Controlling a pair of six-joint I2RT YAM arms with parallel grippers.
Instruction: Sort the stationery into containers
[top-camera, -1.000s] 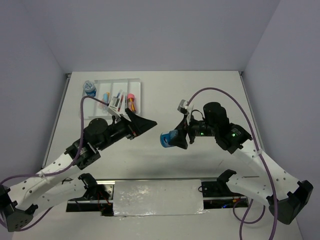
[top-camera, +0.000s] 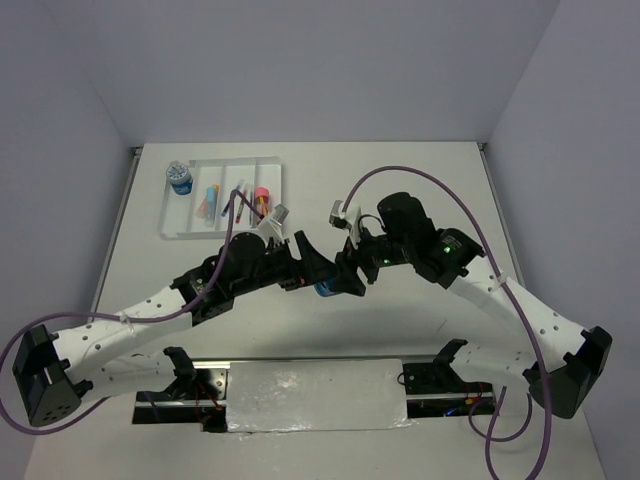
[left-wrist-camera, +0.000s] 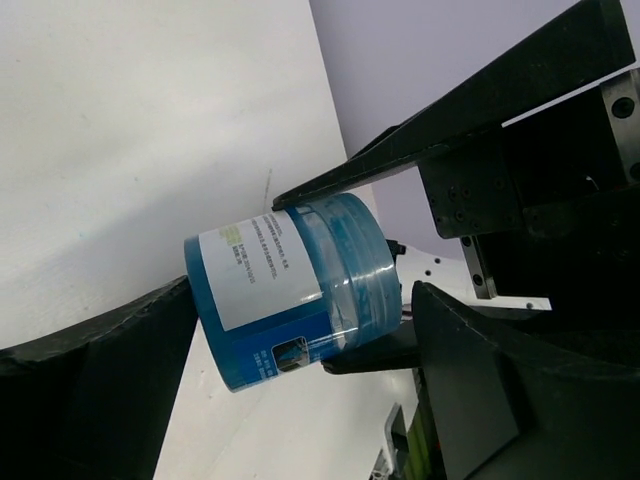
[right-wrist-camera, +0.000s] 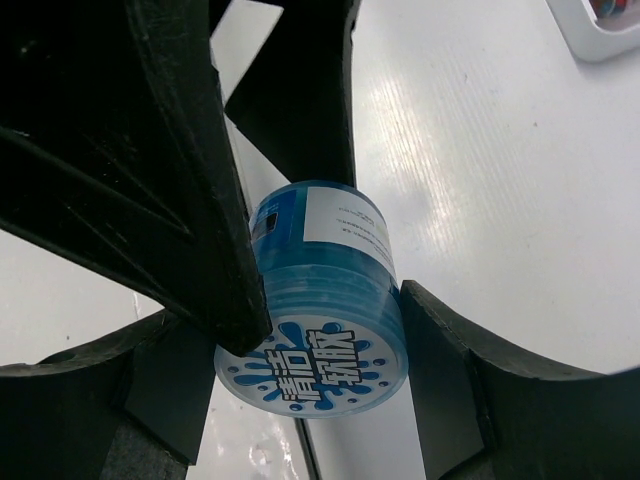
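A blue jar with a white label (left-wrist-camera: 260, 265) hangs above the table between my two grippers. My right gripper is shut on it close to its lid (right-wrist-camera: 315, 365), which has white lettering. At the jar's two ends stand the fingers of my left gripper, open, one by the lid and one by the base. From above, only a small blue part of the jar (top-camera: 326, 288) shows under the grippers. A white divided tray (top-camera: 200, 236) at the back left holds pens and other stationery.
A second blue jar (top-camera: 180, 180) stands at the tray's left side. Inside the tray is a pink item (top-camera: 262, 194). The left arm reaches close to the tray's front right corner. Back right, the white table (top-camera: 430, 170) is clear.
The left gripper came right and forward to the jar, its fingers now at both ends. My right gripper, holding the jar, shifted slightly left and toward the back.
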